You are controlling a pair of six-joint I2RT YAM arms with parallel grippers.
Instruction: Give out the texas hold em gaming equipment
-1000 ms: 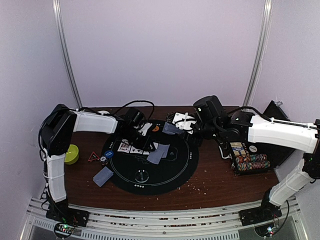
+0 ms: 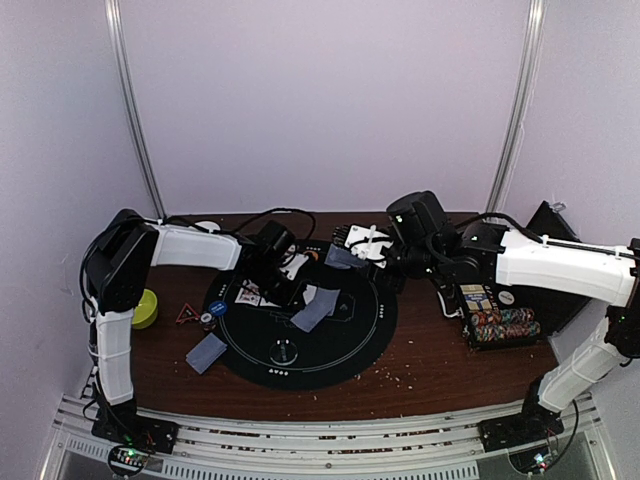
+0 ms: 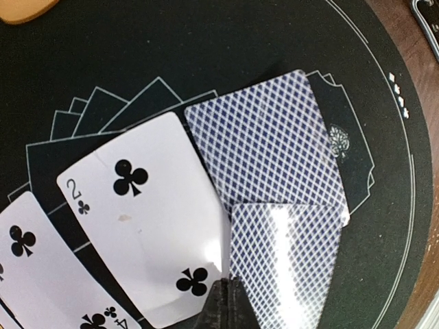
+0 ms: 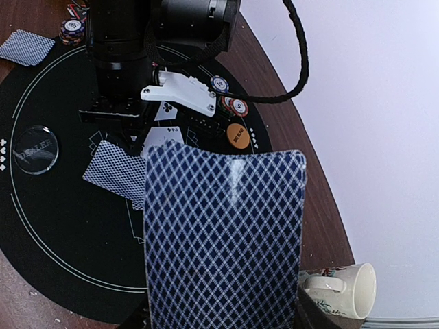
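Blue-backed cards (image 4: pixel 226 233) fill the middle of the right wrist view, gripped by my right gripper; how many is hidden. My left gripper has its fingertips together at the left edge of a face-down card (image 3: pixel 285 253), apparently pinching it. That card overlaps another face-down card (image 3: pixel 264 137) on the black round mat (image 2: pixel 310 370). Left of them lie the face-up two of clubs (image 3: pixel 140 212) and another club card (image 3: pixel 51 274). The left arm partly hides the face-up cards in the top view.
A clear dealer disc (image 2: pixel 283 352) lies on the mat, and an orange big blind disc (image 4: pixel 238 136) near its far edge. Another face-down card (image 2: pixel 206 353) and a yellow bowl (image 2: pixel 145 309) are left. The open chip case (image 2: pixel 503 325) and a mug (image 4: pixel 343 291) stand elsewhere.
My left gripper has moved slightly towards the front face-down card. That card has turned and shifted slightly. The right arm and its cards have stayed still.
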